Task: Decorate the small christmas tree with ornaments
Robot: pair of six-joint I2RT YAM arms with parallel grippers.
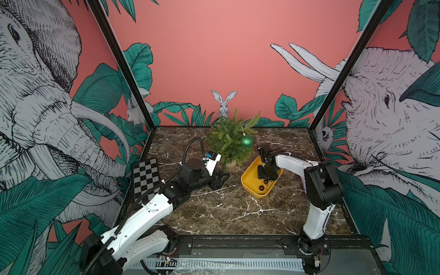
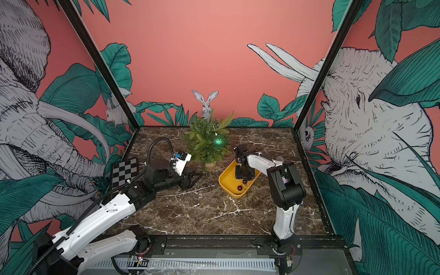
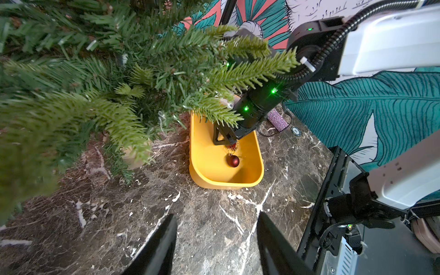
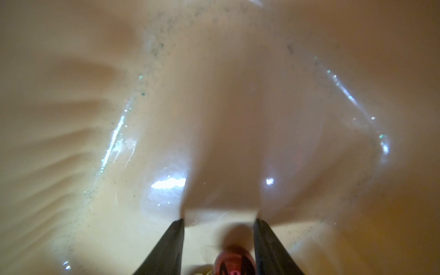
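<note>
The small tree (image 1: 231, 139) in its pot (image 2: 210, 166) carries a green ornament (image 1: 247, 141). A yellow tray (image 2: 226, 186) to its right holds small red ornaments (image 3: 233, 160). My right gripper is down inside the tray, open around a red ornament (image 4: 234, 261) that shows low between its fingers. My left gripper stands open just left of the tray, in front of the tree, with only table visible between its fingers; branches fill much of that wrist view.
A checkered board (image 1: 145, 180) lies at the left edge of the marble table. A small patterned object (image 3: 277, 120) lies right of the tray. The front middle of the table (image 2: 210, 215) is clear.
</note>
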